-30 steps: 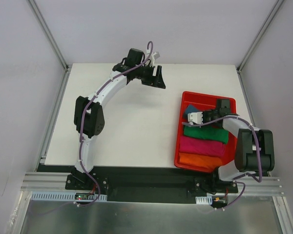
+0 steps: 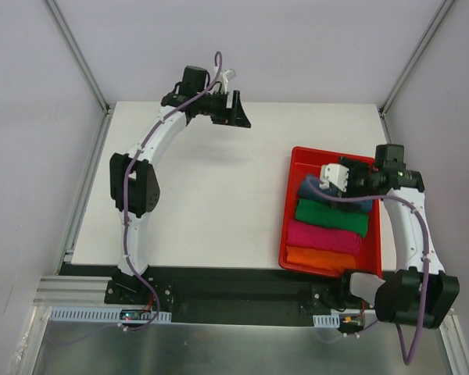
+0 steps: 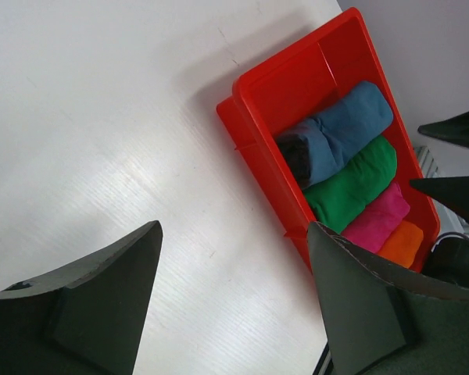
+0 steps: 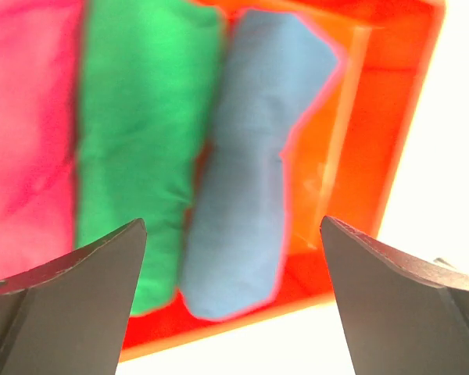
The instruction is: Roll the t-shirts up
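Four rolled shirts lie side by side in the red box: blue (image 2: 316,188), green (image 2: 332,218), pink (image 2: 322,236) and orange (image 2: 320,258). My right gripper is above the blue roll, open, its fingers (image 4: 70,297) well apart with nothing held. The right arm hides the middle of the blue roll in the top view. Over the bare white table, left of the box, my left gripper is parted and empty. A dark patch (image 3: 295,158) shows at one end of the blue roll in the left wrist view.
The red box (image 2: 295,176) stands on the right side of the white table, with a bare strip of its floor behind the blue roll. Left and middle of the table are clear. In the left wrist view the right gripper's fingers (image 3: 452,187) overhang the box.
The left arm has shifted left and slightly toward the back. My right arm has moved right and swung up over the box, uncovering more of the blue roll and the green roll's right end.
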